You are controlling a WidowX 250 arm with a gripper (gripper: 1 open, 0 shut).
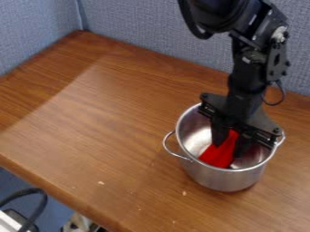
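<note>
A silver pot [218,178] with wire side handles stands on the wooden table at the right. A red object [218,155] lies inside it. My black gripper [237,140] reaches down into the pot from above, over the red object and partly covering it. Its fingertips are dark and overlap the red object and pot interior, so I cannot tell what is between them.
The wooden table [97,118] is clear to the left of the pot. A padded grey wall runs along the back. Black cables show beyond the table's near-left edge.
</note>
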